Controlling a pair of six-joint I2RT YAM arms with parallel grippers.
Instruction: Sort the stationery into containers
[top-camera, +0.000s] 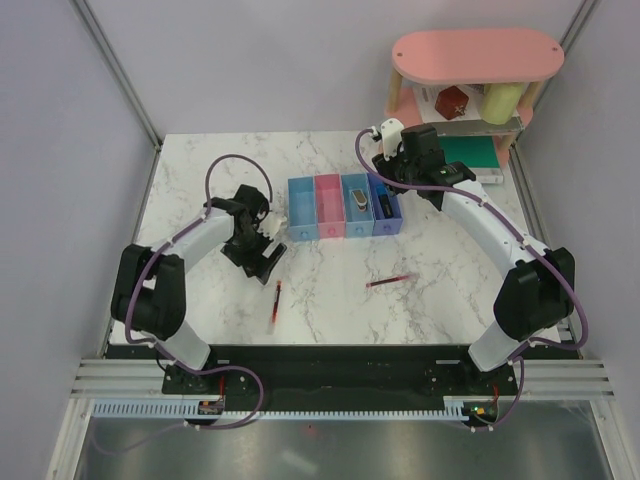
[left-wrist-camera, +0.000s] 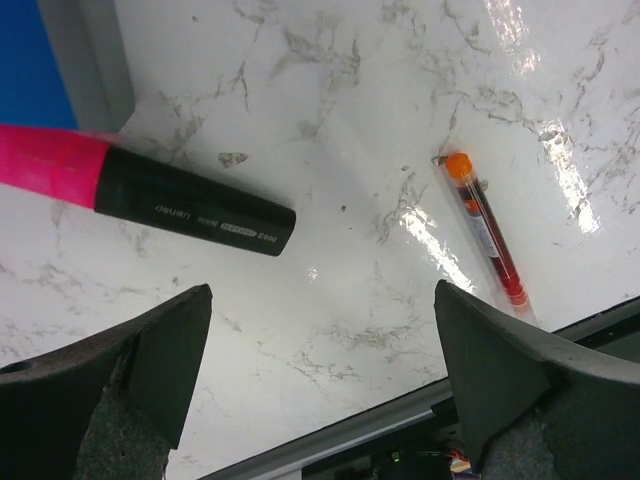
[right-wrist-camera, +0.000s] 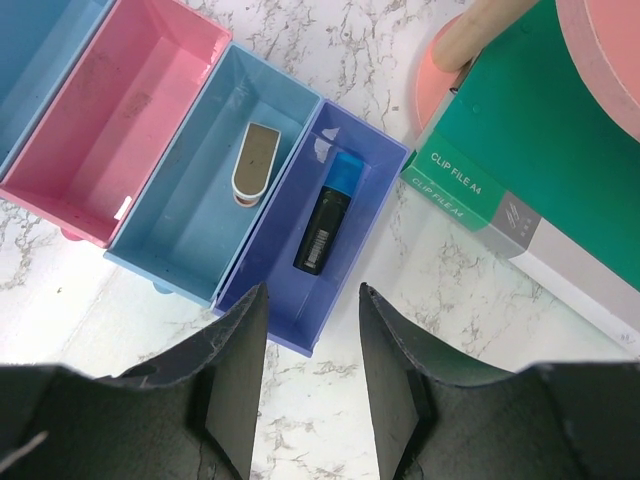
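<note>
My left gripper stands open above a pink-and-black highlighter (left-wrist-camera: 190, 200), with a red pen (left-wrist-camera: 484, 228) to its right and part of a blue object (left-wrist-camera: 30, 60) at the upper left. Another red pen (top-camera: 390, 280) lies right of centre. My right gripper hovers over the purple container (right-wrist-camera: 325, 310), nothing visible between its fingers; that container holds a black blue-capped stick (right-wrist-camera: 325, 215). The blue container (right-wrist-camera: 180, 245) beside it holds a silver object (right-wrist-camera: 255, 163). The pink container (right-wrist-camera: 80, 190) looks empty.
A pink wooden shelf (top-camera: 477, 55) stands at the back right, with a clip-file box (right-wrist-camera: 470, 205) beside the purple container. The table's front and middle are mostly clear. The leftmost blue container (top-camera: 303, 210) is next to the pink one.
</note>
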